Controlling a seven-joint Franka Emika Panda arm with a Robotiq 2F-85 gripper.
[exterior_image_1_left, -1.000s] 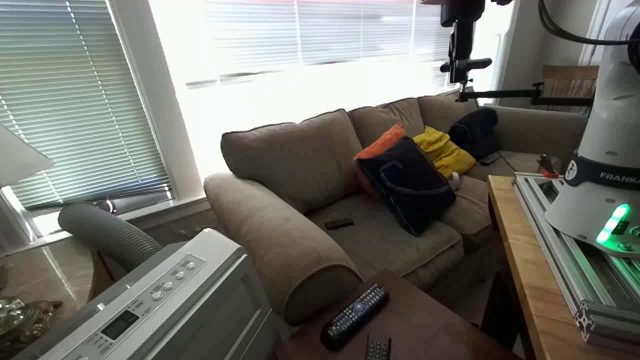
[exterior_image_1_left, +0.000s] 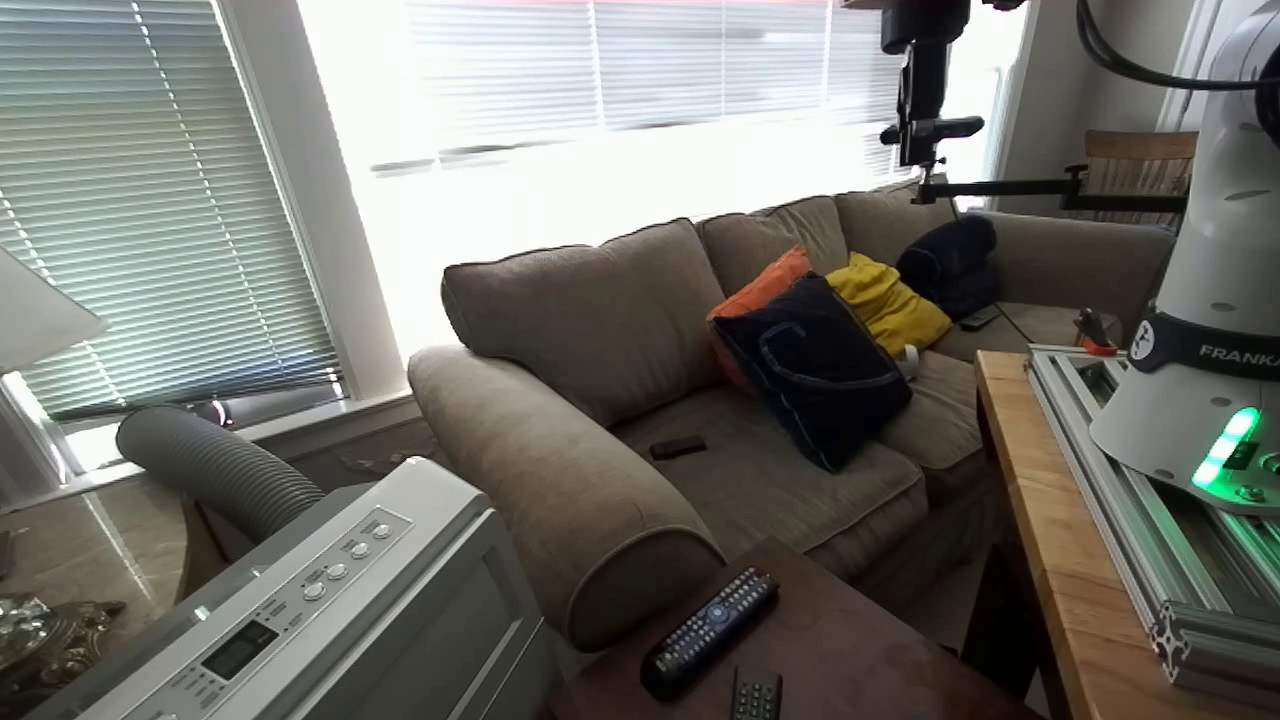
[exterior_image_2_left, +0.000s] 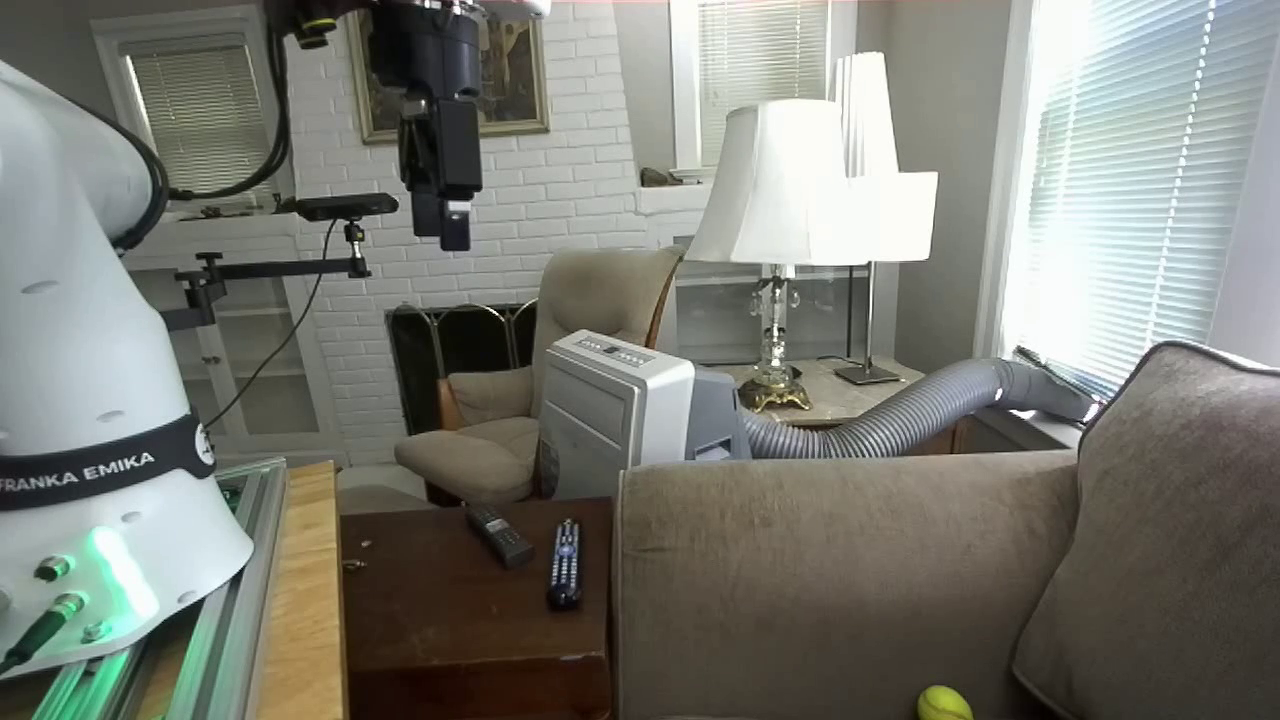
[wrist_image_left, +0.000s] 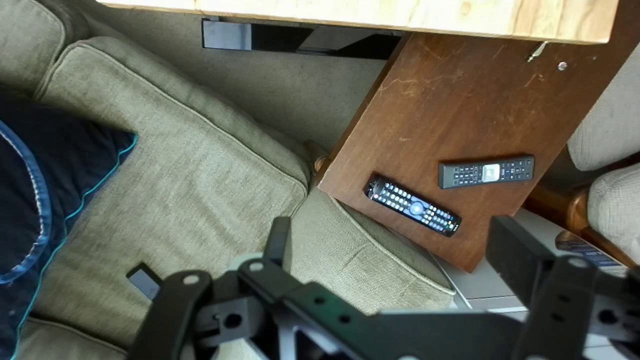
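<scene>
My gripper is open, its two fingers wide apart with nothing between them. In exterior view 2 the gripper (exterior_image_2_left: 451, 228) hangs high in the air, well above the brown side table (exterior_image_2_left: 408, 624). On that table lie a black remote with a blue centre button (wrist_image_left: 415, 206) and a dark grey remote with a pale centre pad (wrist_image_left: 487, 172). They lie apart, neither touched by the gripper. A small dark remote-like object (wrist_image_left: 144, 280) rests on the sofa seat, partly beside a finger mount in the wrist view.
The beige sofa (exterior_image_1_left: 564, 336) carries a navy pillow (exterior_image_1_left: 822, 372), an orange pillow (exterior_image_1_left: 764, 284) and a yellow one (exterior_image_1_left: 888, 300). A white air conditioner (exterior_image_2_left: 618, 396) stands beyond the table. A tennis ball (exterior_image_2_left: 943, 703) sits on the sofa. The wooden bench edge (wrist_image_left: 360, 13) borders the side table.
</scene>
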